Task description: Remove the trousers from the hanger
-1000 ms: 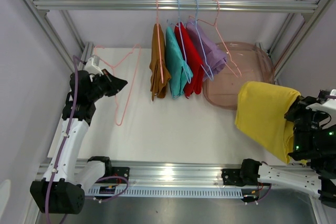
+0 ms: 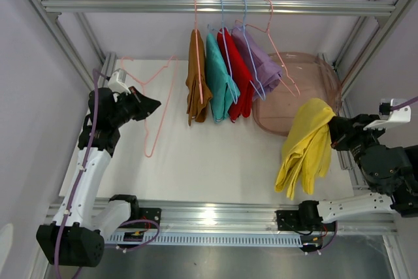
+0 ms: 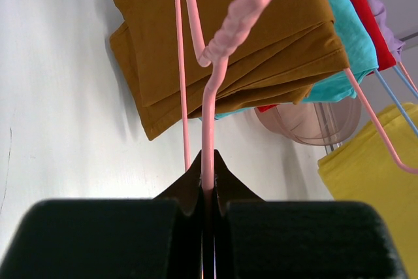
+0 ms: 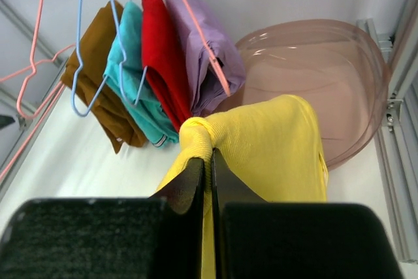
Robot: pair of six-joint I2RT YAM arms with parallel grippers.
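Observation:
Yellow trousers dangle from my right gripper, shut on their top edge, off any hanger. On the left, my left gripper is shut on a pink hanger, which carries no garment. Brown, teal, red and purple garments hang on pink and blue hangers from the rail.
A translucent pink tray lies at the back right, behind the yellow trousers. The middle and front of the white board are clear.
My right gripper has moved up and leftward with the yellow trousers, which now hang narrower and more folded. The left arm has hardly moved.

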